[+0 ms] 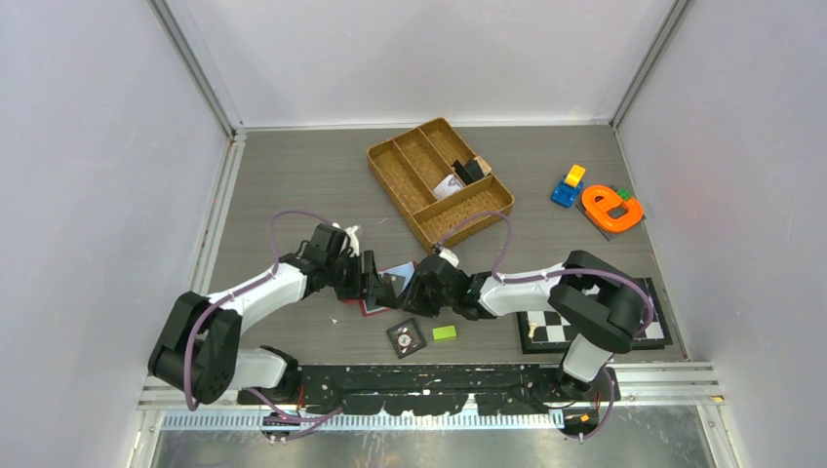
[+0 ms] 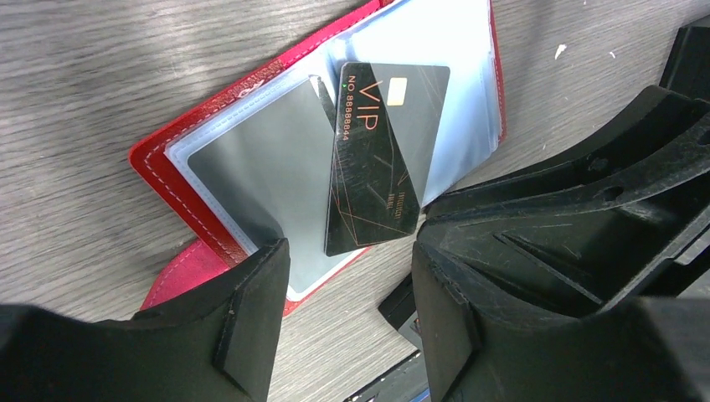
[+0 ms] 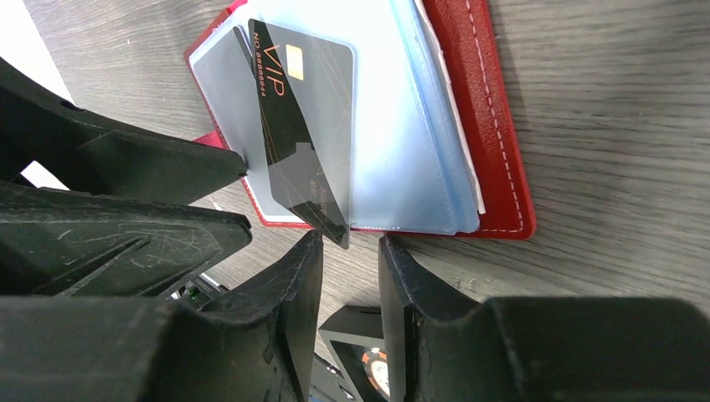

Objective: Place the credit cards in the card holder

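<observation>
A black VIP card lies on the open red card holder, whose clear sleeves face up; the same card (image 3: 310,126) shows near the bottom edge of the holder in the right wrist view. My left gripper is open just in front of the card, nothing between its fingers. My right gripper is also open, its fingertips at the card's lower edge and the holder's edge. In the top view both grippers crowd over the holder from either side, partly hiding it.
A wooden divided tray (image 1: 400,185) stands behind. In front lie a dark square object (image 1: 406,338) and a green block (image 1: 444,332). A chessboard (image 1: 546,331) is at the right, toys (image 1: 610,205) at back right. The back left is clear.
</observation>
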